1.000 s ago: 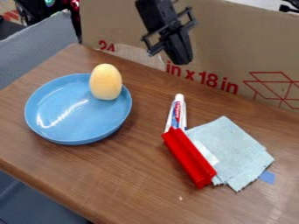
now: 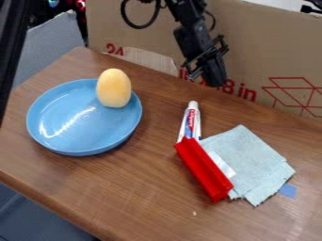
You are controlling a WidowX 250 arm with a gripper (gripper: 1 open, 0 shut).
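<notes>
My gripper (image 2: 212,73) hangs at the top centre in front of the cardboard, above the back of the wooden table, shut with nothing visible in it. A blue plate (image 2: 78,123) sits on the left, with a yellow egg-shaped object (image 2: 113,88) on its right part. A red box (image 2: 205,171) lies right of centre, with a white tube (image 2: 191,119) bearing red lettering just behind it. A pale grey folded cloth (image 2: 255,162) lies beside them on the right.
A cardboard sheet (image 2: 270,56) stands along the back of the table. The front middle of the table (image 2: 138,198) is clear. A grey surface shows beyond the left edge.
My gripper has moved lower and to the right since a second ago. The objects on the table have not moved.
</notes>
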